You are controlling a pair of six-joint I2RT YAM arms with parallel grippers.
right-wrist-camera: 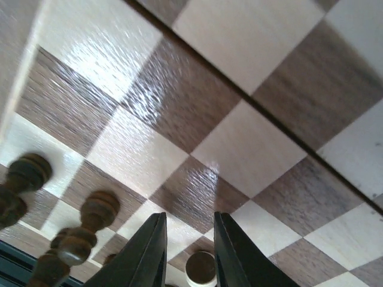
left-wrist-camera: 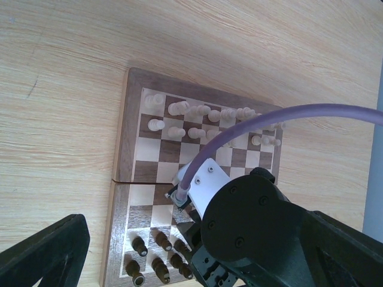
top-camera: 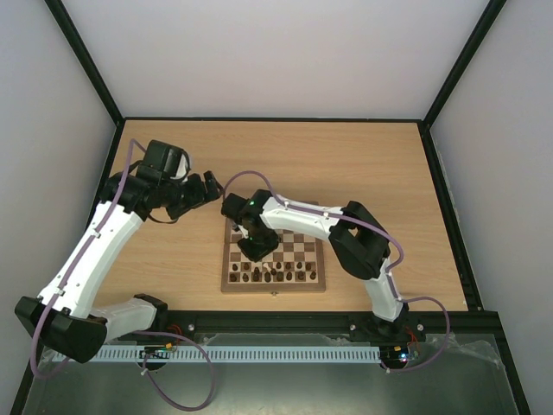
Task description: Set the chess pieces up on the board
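The chessboard lies on the table, with dark pieces in rows along its near side. In the left wrist view, pale pieces line the far side, partly covered by the right arm's hose. My right gripper is over the dark half of the board, open, with no piece gripped. The dark underside of a tipped-over pale piece shows between and below its fingers; dark pieces stand to the left. My left gripper hangs open and empty beyond the board's far left corner.
A fold seam crosses the board's middle. The right arm spans the board from the right and hides much of its far half. Bare table surrounds the board on the far side and at both sides.
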